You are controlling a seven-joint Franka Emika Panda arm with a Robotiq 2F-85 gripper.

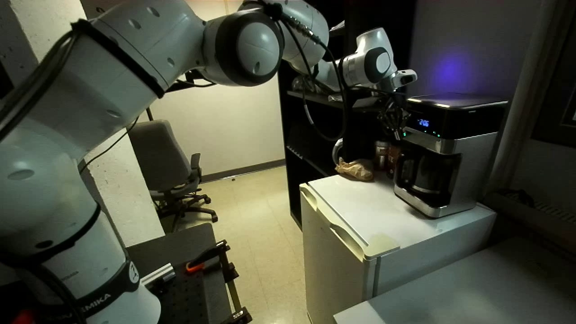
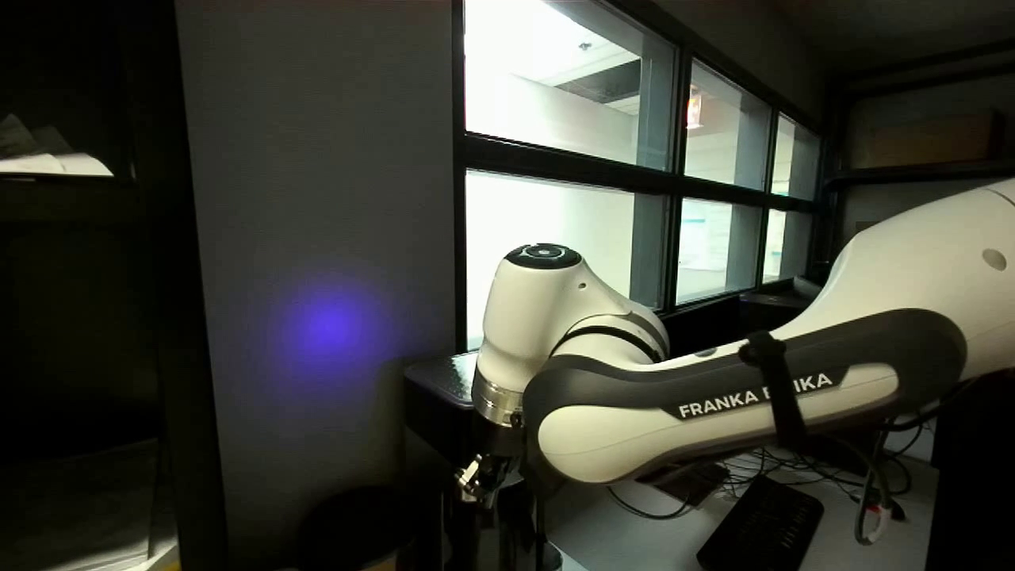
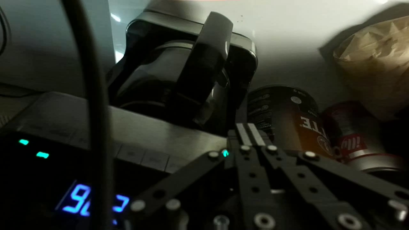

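Note:
A silver and black coffee maker (image 1: 467, 156) stands on the white fridge top (image 1: 351, 205), its blue display lit. Below its front panel sits the glass carafe (image 3: 161, 72), whose black handle (image 3: 209, 57) points outward. My gripper is shut, the two fingertips side by side with nothing visible between them. It sits at the edge of the control panel, close to a small green light (image 3: 225, 153) and the silver button strip (image 3: 153, 132). Whether the fingertips touch the panel I cannot tell. Exterior view 2 shows the gripper (image 2: 476, 480) pointing down, partly in shadow.
Beside the carafe stand a dark can with orange (image 3: 291, 118) and a red illy can (image 3: 354, 134). A crumpled brown paper bag (image 1: 356, 170) lies nearby. A cable (image 3: 94, 103) crosses the wrist view. The front of the fridge top is bare.

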